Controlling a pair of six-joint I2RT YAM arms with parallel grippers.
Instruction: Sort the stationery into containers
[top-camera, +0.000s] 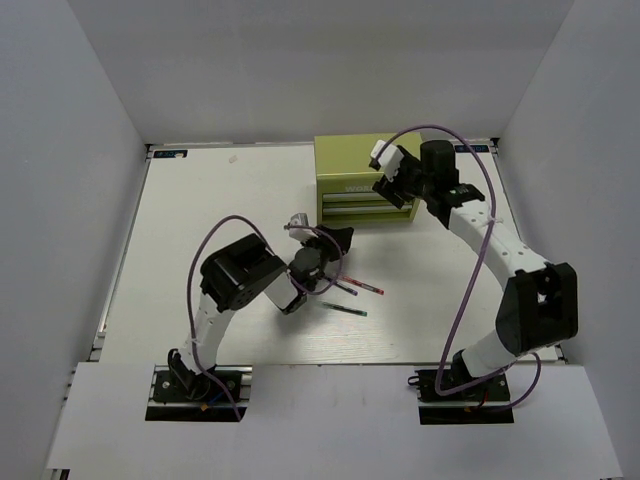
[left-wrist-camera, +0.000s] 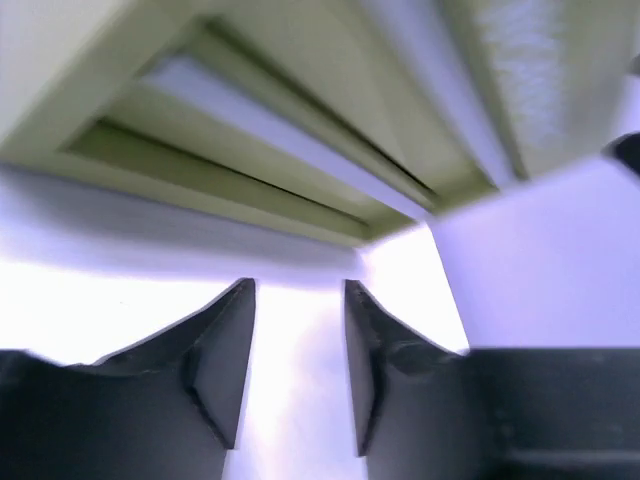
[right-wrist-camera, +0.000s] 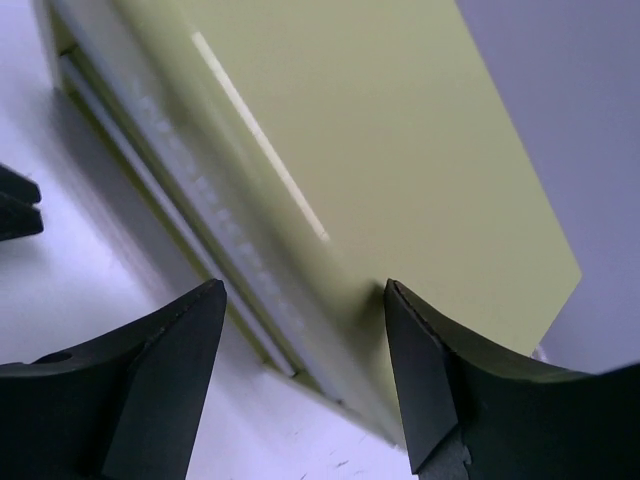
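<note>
The olive-green box stands at the back, with "WORK" lettering on its front and pale horizontal strips below. Its front fills the upper left wrist view, blurred. My left gripper is in front of the box's left part, fingers apart and nothing between them. Over the box's front right edge, my right gripper is open, its right finger overlapping the box in view. Before the box lie a red pen, a dark pen and a green-ended pen, partly hidden by the left arm.
White table is clear on the left and at the front. Grey walls close in the sides. A purple cable loops along the right arm, another along the left.
</note>
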